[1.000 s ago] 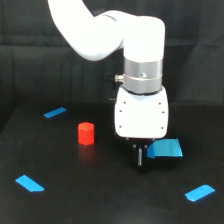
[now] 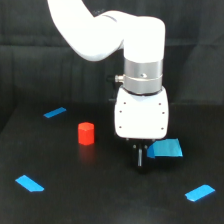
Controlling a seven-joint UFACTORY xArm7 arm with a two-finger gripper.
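My white gripper [image 2: 140, 164] points straight down at the right of the middle, its dark fingers low over the black table. Against the dark surface I cannot make out whether the fingers are apart or together. A red block [image 2: 86, 133] stands on the table to the left, well clear of the gripper. Close behind and to the right of the fingers is a blue piece [image 2: 167, 148], partly hidden by the gripper; whether they touch does not show.
Flat blue strips lie on the black table: one at the back left [image 2: 55, 112], one at the front left [image 2: 29, 184] and one at the front right [image 2: 200, 192]. Between the front strips the table looks bare.
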